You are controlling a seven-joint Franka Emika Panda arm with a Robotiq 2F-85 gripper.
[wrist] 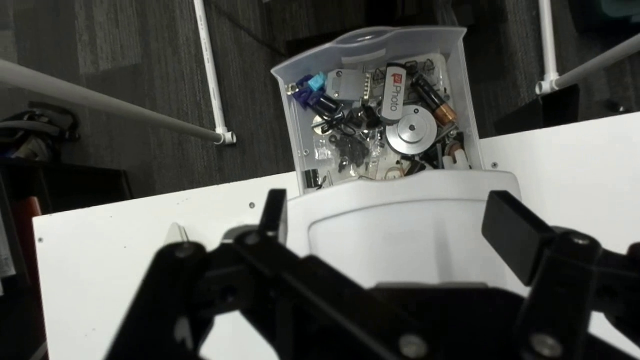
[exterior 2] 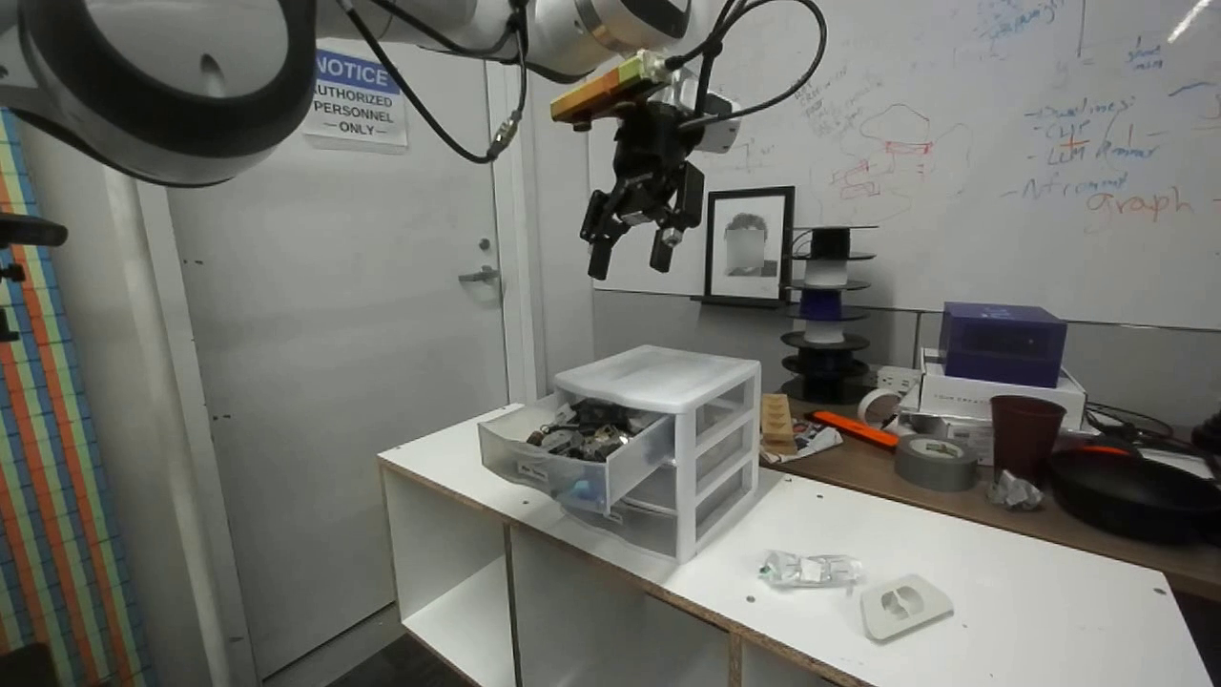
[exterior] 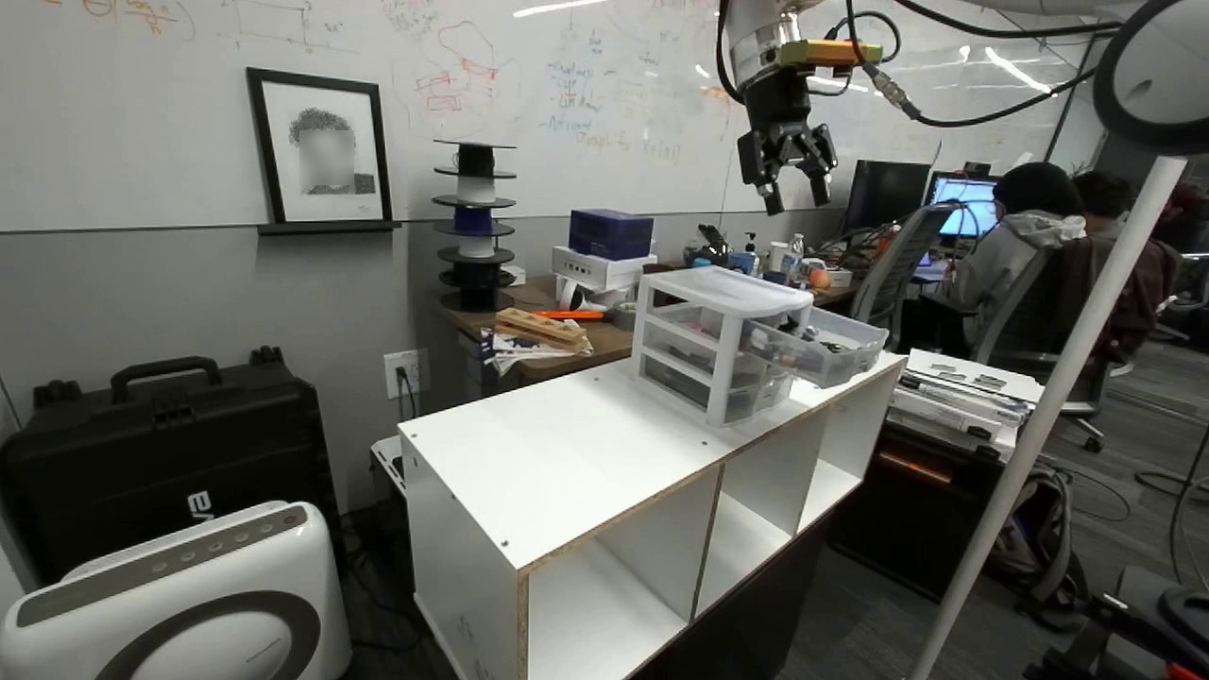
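Observation:
High above a white plastic drawer unit (exterior 2: 658, 378), my gripper (exterior 2: 631, 273) stands open with nothing between its fingers. In the wrist view its two black fingertips (wrist: 273, 213) are spread wide over the unit's top. The upper drawer (wrist: 471, 114) is pulled out and full of small parts. Among these I see a white-and-grey stick marked "Photo" (wrist: 393, 93), a round silver disc (wrist: 411, 130), a battery (wrist: 433, 99) and a grey connector (wrist: 346, 84). A clear plastic packet (exterior 2: 810, 569) and a pale grey moulded piece (exterior 2: 905, 607) lie on the white shelf top (exterior 2: 1030, 572) beside the unit.
The brown desk (exterior 2: 841, 452) behind holds a tape roll (exterior 2: 936, 463), a dark red cup (exterior 2: 1022, 435), a black pan (exterior 2: 1133, 492) and stacked boxes (exterior 2: 999, 389). A pale pole (exterior: 1054, 408) rises near the shelf's far end. Air around the gripper looks clear.

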